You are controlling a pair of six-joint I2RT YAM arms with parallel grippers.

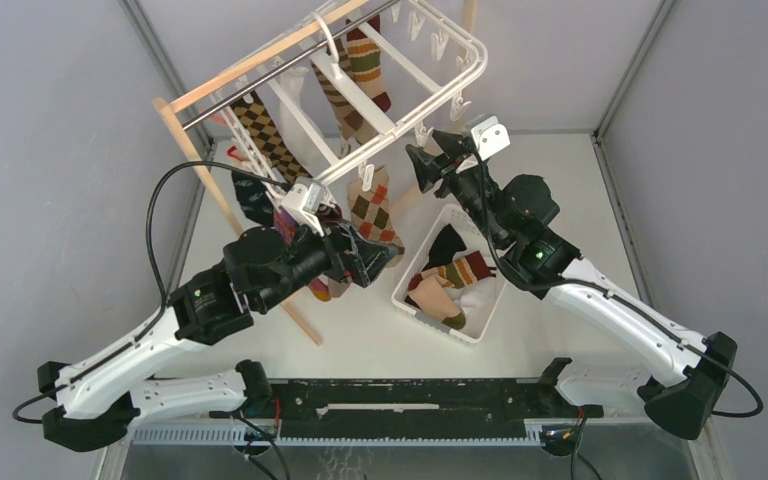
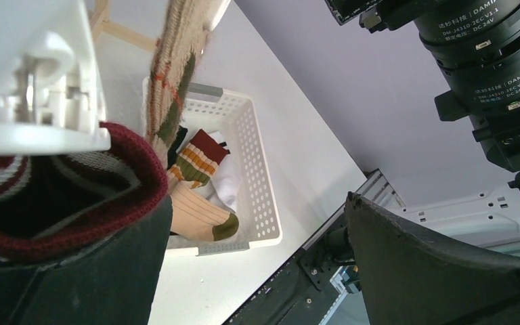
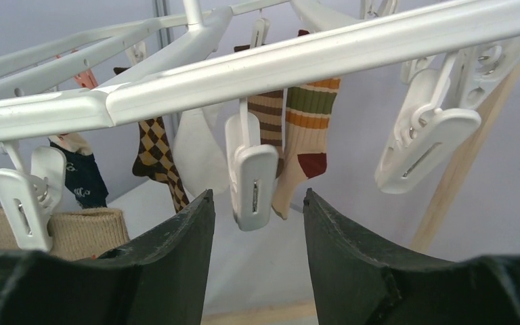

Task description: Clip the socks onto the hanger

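A white hanger with clips carries several hung socks, among them a checkered argyle sock. My left gripper is open beside the lower socks; in the left wrist view a maroon-rimmed sock and a white clip are very close to one finger, with nothing seen held. My right gripper is part open at the hanger's front rail, its fingertips just below and either side of an empty-looking clip in the right wrist view.
A white basket with several loose socks stands on the table below the grippers. Wooden stand bars frame the hanger, and walls surround the workspace.
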